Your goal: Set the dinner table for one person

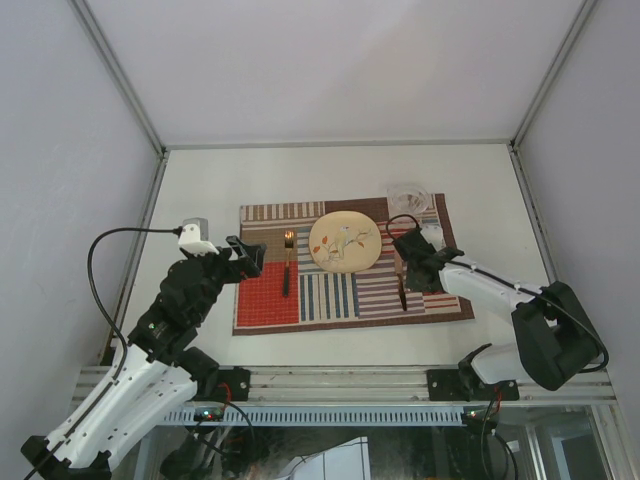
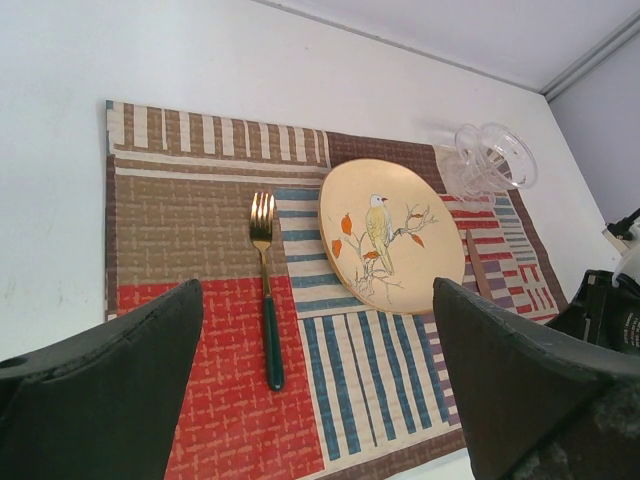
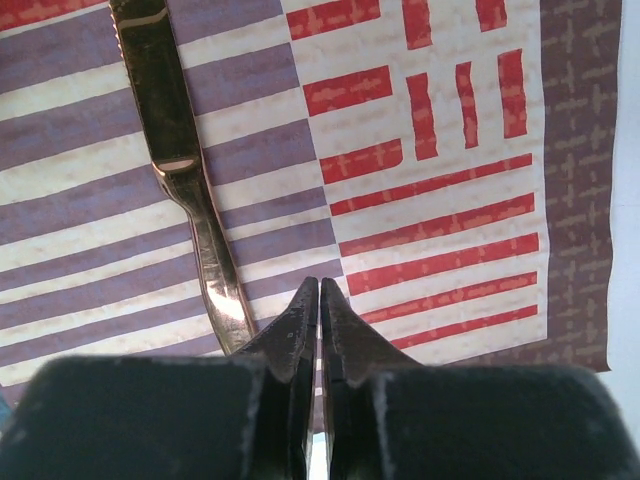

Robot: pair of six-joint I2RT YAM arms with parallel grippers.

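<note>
A round bird-painted plate (image 1: 345,241) (image 2: 390,240) lies on the striped placemat (image 1: 270,300), with a dark-handled fork (image 1: 287,270) (image 2: 271,330) to its left. A copper-coloured knife (image 3: 177,150) lies to its right, partly under the right arm in the top view. A clear glass (image 1: 407,197) (image 2: 495,160) stands at the mat's back right. My right gripper hangs over the mat just right of the knife's handle end, its fingertips together and nothing visible between them. My left gripper is open and empty above the left of the mat.
The white table (image 1: 200,180) is bare around the placemat, with pale walls at the back and sides. The right arm covers part of the mat's right side.
</note>
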